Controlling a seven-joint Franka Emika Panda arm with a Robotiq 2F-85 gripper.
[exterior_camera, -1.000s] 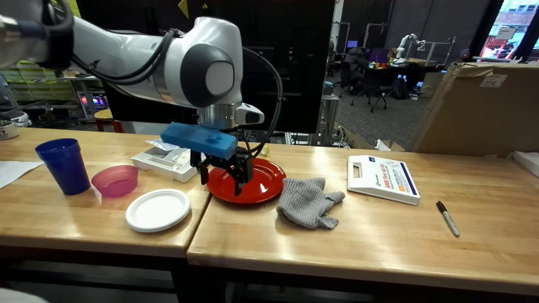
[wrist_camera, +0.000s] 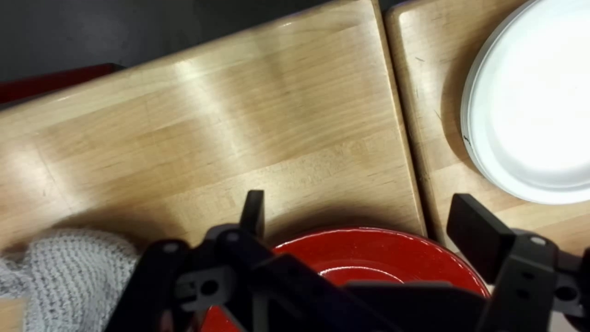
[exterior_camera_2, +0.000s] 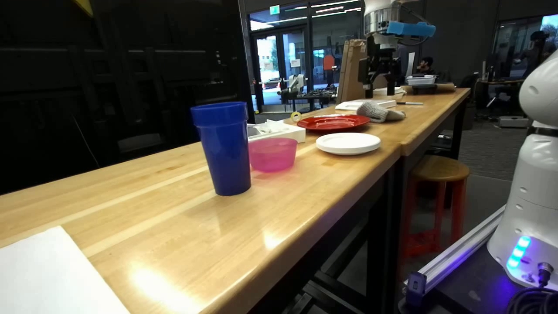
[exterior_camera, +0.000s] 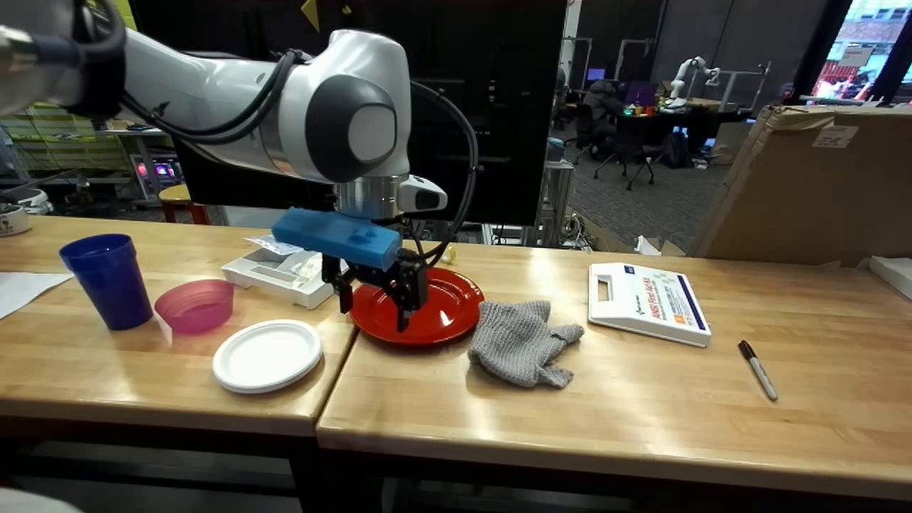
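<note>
My gripper [exterior_camera: 374, 312] hangs open above the table, in front of and over the left part of the red plate [exterior_camera: 449, 309]. In the wrist view its two fingers [wrist_camera: 480, 238] stand wide apart, with only the table and the red plate [wrist_camera: 376, 249] showing between and below them. To the right of the plate in exterior view 1 lies a crumpled grey knitted cloth [exterior_camera: 513, 346]. White plates [exterior_camera: 267, 355] sit to the left, across the seam between the tables. Further left are a pink bowl [exterior_camera: 195, 308] and a tall blue cup [exterior_camera: 107, 282], both upright.
A white tray [exterior_camera: 256, 272] with small items stands behind the white plates. A white first aid case [exterior_camera: 648, 303] and a black-and-grey marker [exterior_camera: 758, 370] lie to the right, with a large cardboard box [exterior_camera: 812, 188] behind. The front right tabletop is clear.
</note>
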